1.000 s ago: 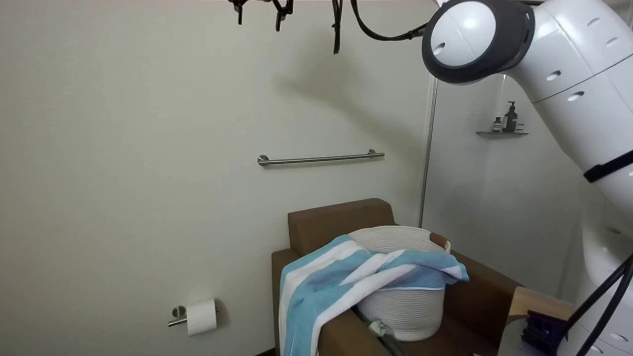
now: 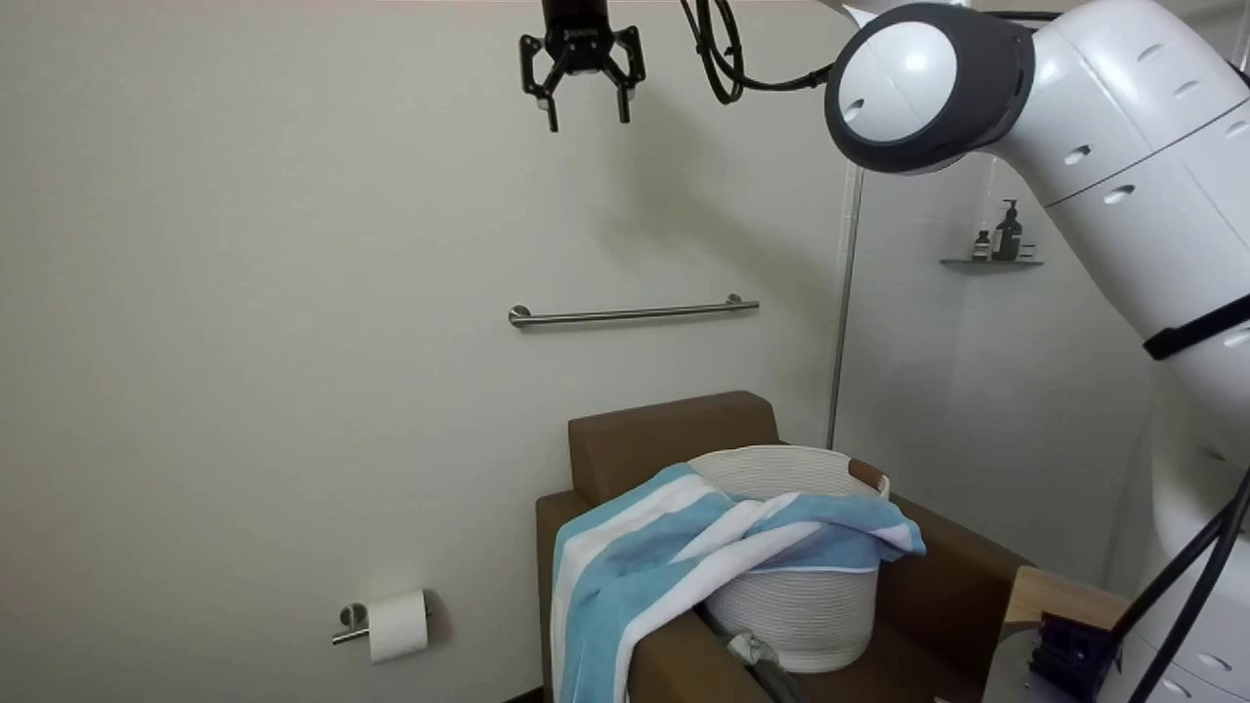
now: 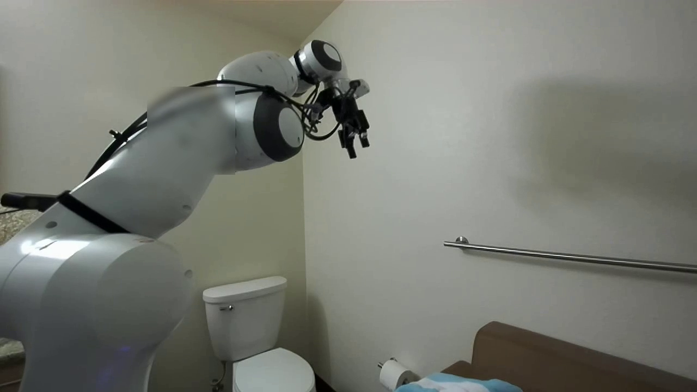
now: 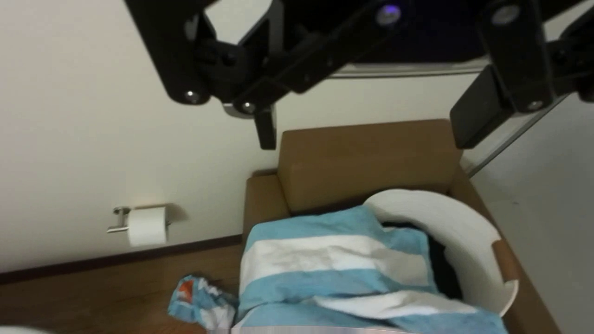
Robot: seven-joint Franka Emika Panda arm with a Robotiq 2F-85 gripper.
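Observation:
High against the bare wall, my gripper [image 2: 588, 123] points downward with its fingers spread and nothing between them. Exterior view 2 has the same gripper [image 3: 356, 147] well above the towel rail. Blue and white stripes mark a towel [image 2: 656, 562] that drapes over the front rim of a white woven basket [image 2: 809, 621] and down over the chair's arm. Seen from the wrist, the towel [image 4: 334, 259] lies far below the fingers, covering part of the basket's opening. Dark material [image 4: 448, 272] shows inside the basket [image 4: 473, 239].
The basket stands on a brown armchair [image 2: 674, 434]. A metal towel rail [image 2: 633, 314] is fixed to the wall above it. A toilet roll [image 2: 397, 626] hangs at lower left. A crumpled patterned cloth [image 4: 203, 303] lies on the floor. A toilet [image 3: 271, 372] stands in the corner.
In exterior view 1 my gripper has come down and moved to the right, bringing the whole hand into sight. Its shadow shifted right too. The towel and basket have not moved.

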